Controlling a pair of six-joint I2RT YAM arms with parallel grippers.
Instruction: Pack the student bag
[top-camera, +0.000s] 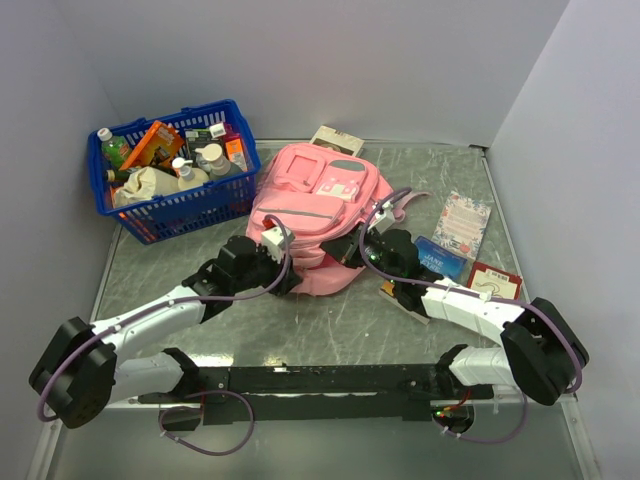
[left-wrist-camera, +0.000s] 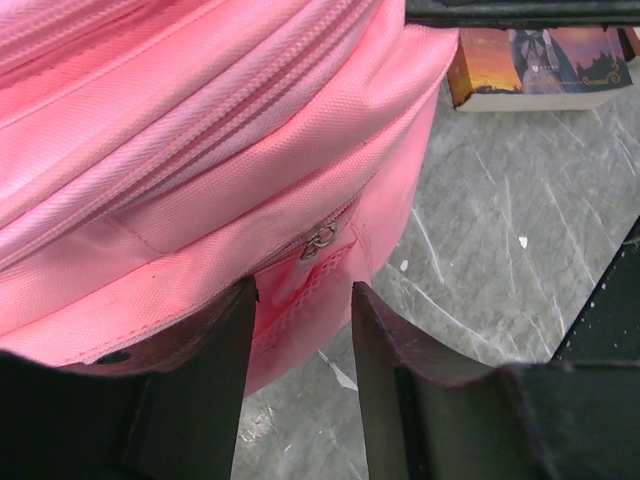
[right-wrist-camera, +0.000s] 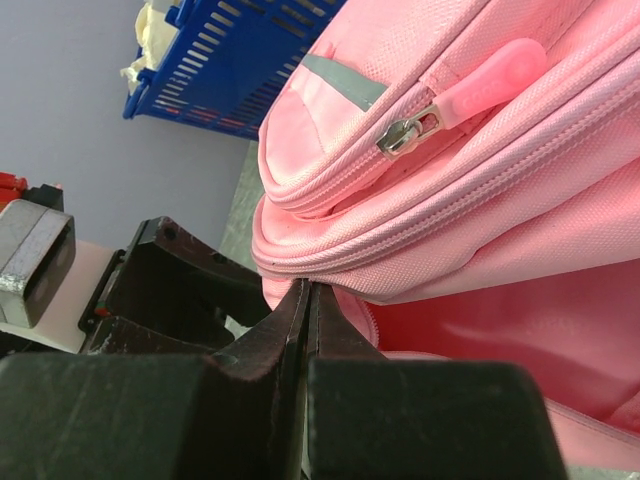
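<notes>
The pink bag (top-camera: 300, 195) lies on the table with its opening towards me. In the right wrist view a dark pink interior (right-wrist-camera: 490, 325) shows below the raised upper side. My right gripper is shut, its tips against that side's lower edge; whether any fabric is pinched there is hidden. My left gripper stands open at the bag's near edge, the lower pink panel (left-wrist-camera: 335, 285) visible behind the gap between its fingers. A small metal zipper pull (left-wrist-camera: 318, 238) hangs just beyond those fingertips.
A full blue basket (top-camera: 183, 222) stands at the back left. On the right lie a blue book (top-camera: 440, 258), a red-edged book (top-camera: 495, 281) and a patterned notebook (top-camera: 463, 224). Another book (top-camera: 337, 140) is behind the bag. The front table is clear but for a book beneath my right arm.
</notes>
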